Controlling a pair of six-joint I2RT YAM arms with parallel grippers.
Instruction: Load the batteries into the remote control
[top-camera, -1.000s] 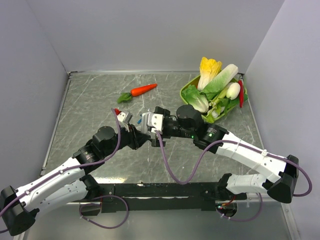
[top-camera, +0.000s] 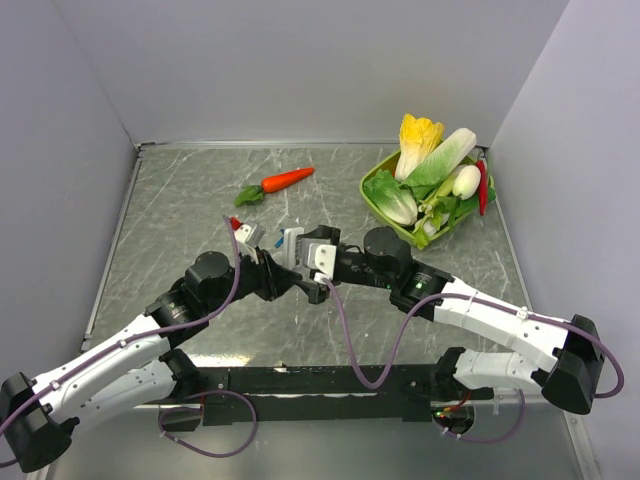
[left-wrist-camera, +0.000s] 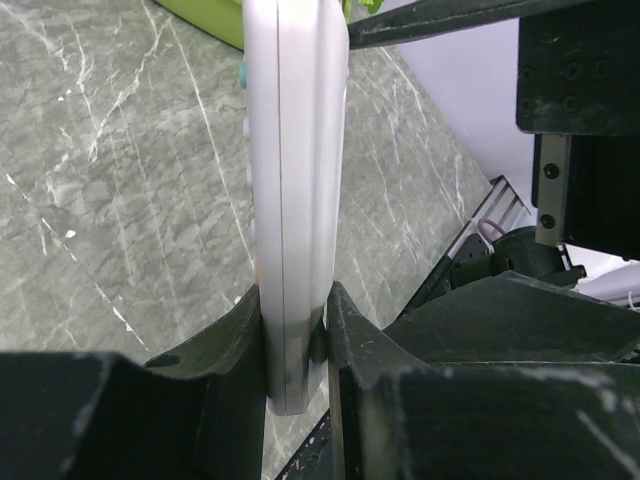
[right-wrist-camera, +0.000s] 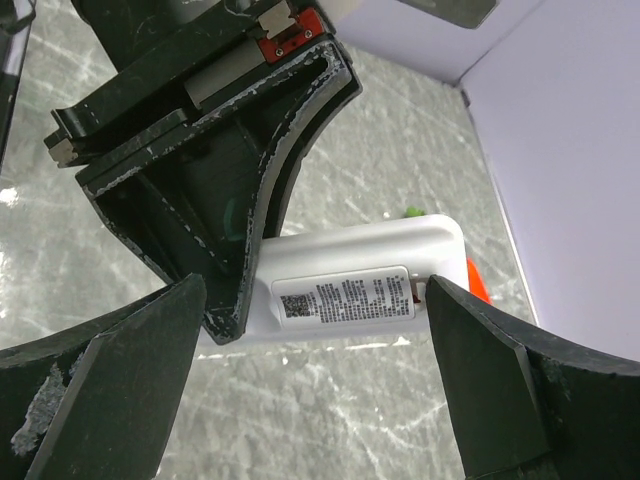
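Observation:
The white remote control (top-camera: 291, 246) is held above the table by my left gripper, shut on its lower end. In the right wrist view, the back of the remote (right-wrist-camera: 350, 245) shows a printed label (right-wrist-camera: 345, 298), with a small reddish-brown bit at the label's right end. My right gripper stands open close to this back, a finger (right-wrist-camera: 500, 370) on either side of the view and nothing seen gripped between them. A dark left finger (right-wrist-camera: 240, 200) crosses the remote's left part. No loose battery can be made out.
A green basket (top-camera: 372, 208) of vegetables stands at the back right. An orange carrot (top-camera: 287, 179) lies at the back, and a small blue item (top-camera: 280, 238) is partly hidden behind the remote. Both hands are very close together; the table's left side is clear.
My right gripper has shifted slightly toward the front and right, its wrist turning a little. The left arm and the remote look unmoved.

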